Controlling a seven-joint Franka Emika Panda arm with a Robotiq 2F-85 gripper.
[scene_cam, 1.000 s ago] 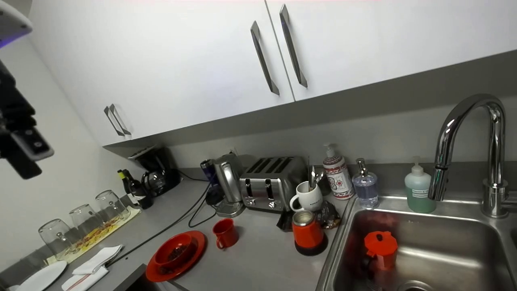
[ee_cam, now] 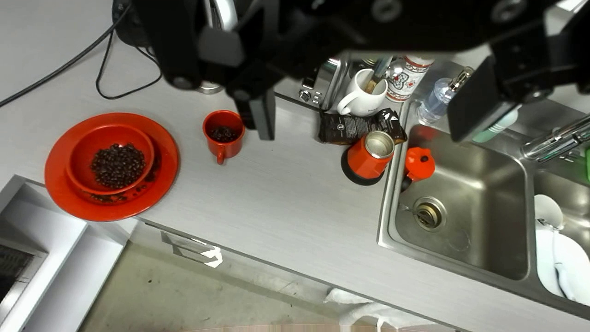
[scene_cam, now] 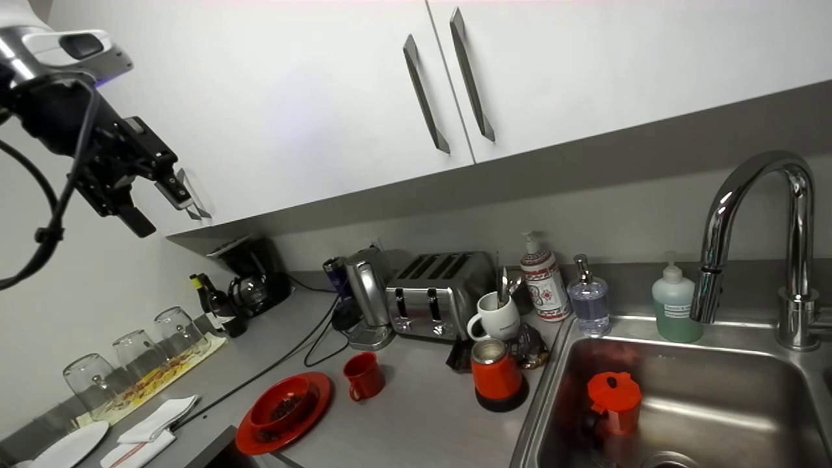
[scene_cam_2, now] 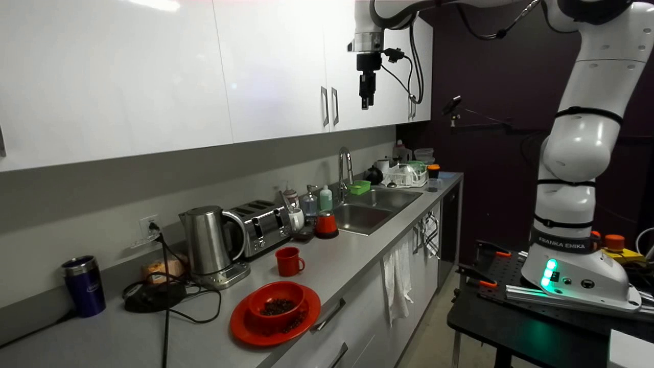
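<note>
High over the counter, in front of the white upper cabinets, my gripper is open with nothing between its fingers. In the wrist view, a red mug holding dark beans stands a little above and to the left of the middle. Left of it, a red bowl of dark beans sits on a red plate, and some beans lie on the plate. An orange pot base with an open metal rim stands close to the sink edge. Inside the sink is an orange pot top with a dark handle.
Along the wall stand a steel kettle, a toaster, a white mug with utensils and soap bottles. A faucet arches over the sink. Bare counter lies between the red mug and the orange pot base.
My gripper has moved right and up in exterior view 1, coming fully into sight in front of the far cabinet handles. The things on the counter stay where they were.
</note>
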